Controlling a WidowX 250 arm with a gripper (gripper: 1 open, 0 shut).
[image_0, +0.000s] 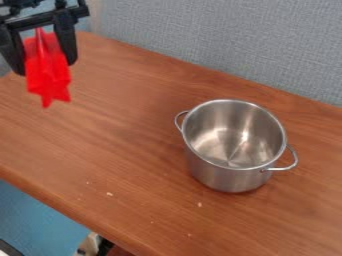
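My black gripper is at the upper left of the camera view, shut on a bright red object with pointed tips that hangs below the fingers, above the wooden table. A steel pot with two side handles stands upright on the right half of the table, well apart from the gripper and the red object.
The wooden table is clear between the red object and the pot. A grey textured wall runs along the back. A blue surface lies beyond the table's edge at lower left.
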